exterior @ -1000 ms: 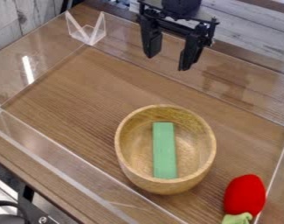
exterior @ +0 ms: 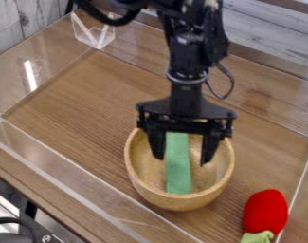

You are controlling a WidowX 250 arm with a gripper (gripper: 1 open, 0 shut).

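Observation:
My black gripper (exterior: 182, 125) hangs open over a tan oval bowl (exterior: 163, 197), its fingers spread across the top of the bowl, around the upper part of a long green block (exterior: 178, 176) lying inside. Whether any finger touches the block cannot be told.
A red object (exterior: 266, 214) with a green end lies at the lower right, outside the bowl. A clear plastic piece (exterior: 93, 27) stands at the top left. The wooden surface (exterior: 62, 104) on the left is clear.
My gripper has moved down from the top of the view to over the bowl. The bowl, block and red object have not visibly moved.

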